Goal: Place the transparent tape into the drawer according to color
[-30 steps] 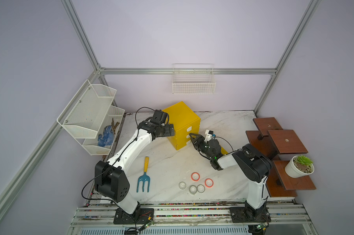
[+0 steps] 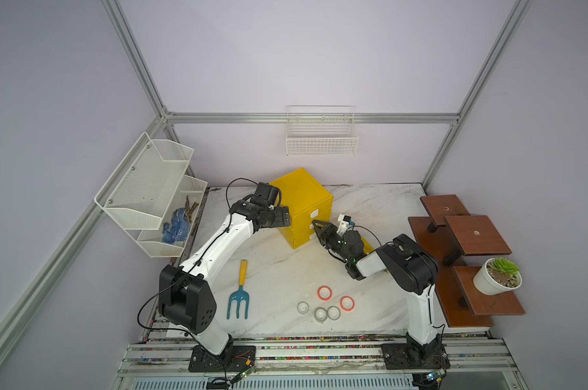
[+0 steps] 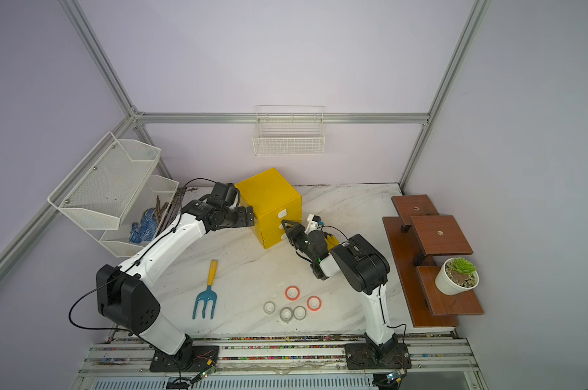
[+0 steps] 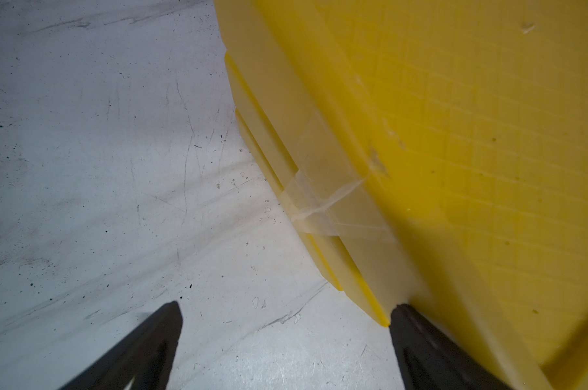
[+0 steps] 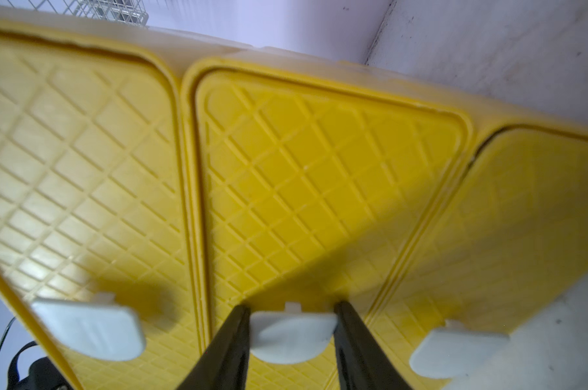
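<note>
The yellow drawer cabinet (image 2: 300, 182) stands at the back of the marble table, white handles on its front. My right gripper is at the middle handle (image 5: 292, 334), fingers on either side of it, part open. My left gripper stands open beside the cabinet's left side, nothing between its fingers. At the front lie several tape rolls: red ones (image 2: 324, 286) and grey or clear ones (image 2: 320, 319).
A blue fork with yellow handle (image 2: 238, 293) lies front left. Wire shelves (image 2: 144, 182) hang left; wooden shelves with a plant (image 2: 476, 234) stand right. The back right of the table is clear.
My right arm has shifted slightly left, its gripper moving a little in toward the cabinet's front. The left arm is nearly unchanged.
</note>
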